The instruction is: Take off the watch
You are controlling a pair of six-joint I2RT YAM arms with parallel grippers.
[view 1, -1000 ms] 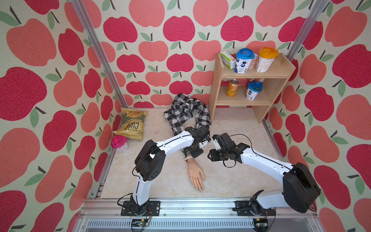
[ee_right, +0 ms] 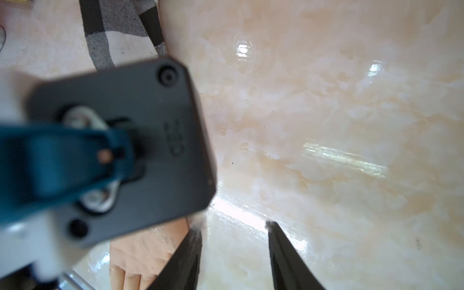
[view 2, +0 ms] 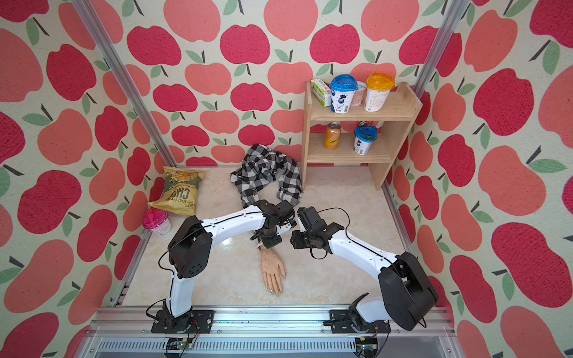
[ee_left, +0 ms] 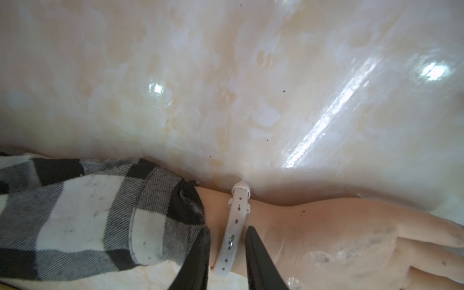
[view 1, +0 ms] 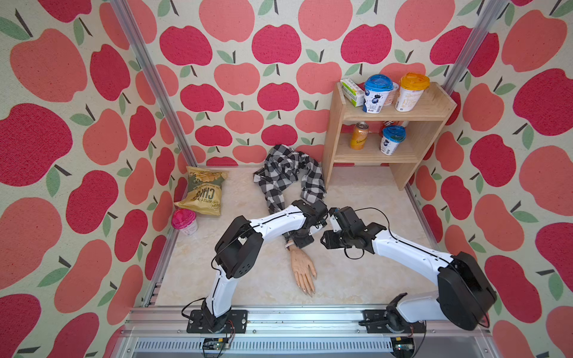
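Note:
A white strap [ee_left: 236, 220] with a row of small holes circles the wrist of the fake hand [ee_left: 319, 236] in the left wrist view. Its buckle end shows at the upper edge of the wrist; no watch face is visible. My left gripper stands partly open over the strap, one finger to each side of it in that view. Whether they touch it, I cannot tell. To the right of the hand, over bare table, my right gripper is partly open with nothing between its fingers. The hand [ee_right: 145, 251] is partly hidden there by the left arm.
A checked sleeve [ee_left: 111, 212] covers the forearm close to the strap. At the left lie a chips bag [view 1: 204, 191] and a pink-lidded cup [view 1: 184, 220]. The wooden shelf [view 1: 391, 115] stands back right. Both grippers are close together; the front right table is clear.
My left gripper has moved slightly right and toward the front over the wrist. My right gripper has barely moved. The hand lies where it was.

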